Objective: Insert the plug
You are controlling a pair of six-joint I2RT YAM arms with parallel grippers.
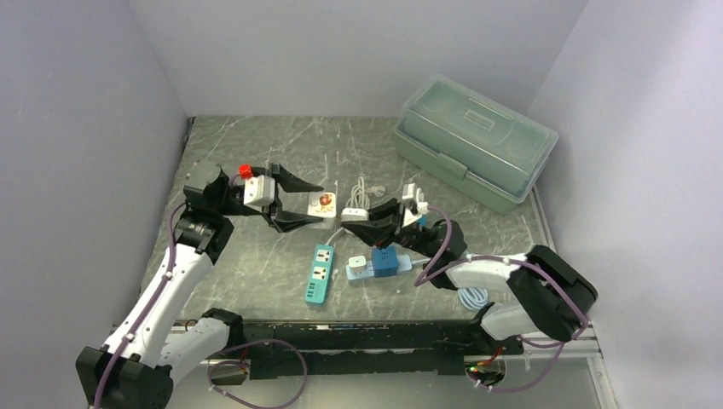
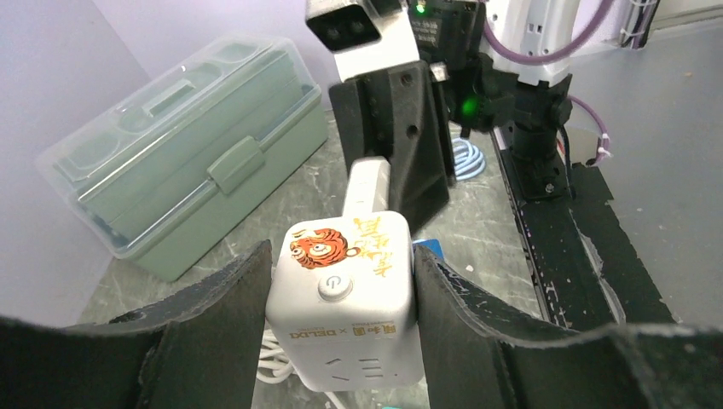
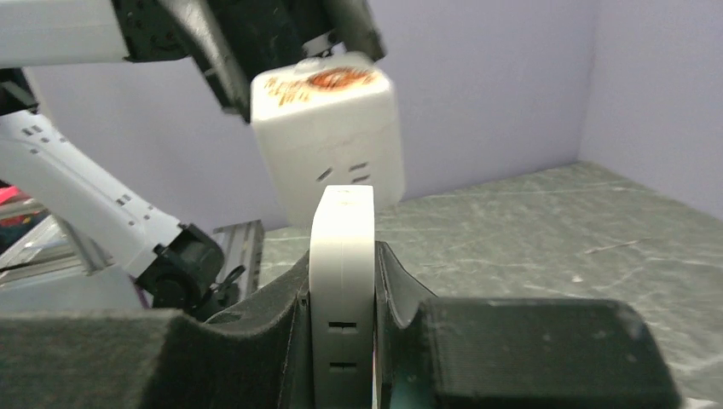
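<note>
My left gripper [image 1: 315, 204] grips a white cube socket [image 2: 345, 290] with a red cartoon face, a button and socket holes on its lower face; in the left wrist view both fingers meet its sides. My right gripper is shut on a white rectangular plug piece [image 3: 341, 256], held upright in that view just in front of the cube's socket face [image 3: 332, 145]. From the top, the plug [image 1: 355, 215] is right of the cube, close to it; whether they touch I cannot tell.
A teal power strip [image 1: 319, 277], a light-blue strip with a blue block [image 1: 384, 262] and white adapter [image 1: 357, 262], and coiled white cable [image 1: 358, 192] lie below the grippers. A green lidded box [image 1: 475, 141] fills the back right.
</note>
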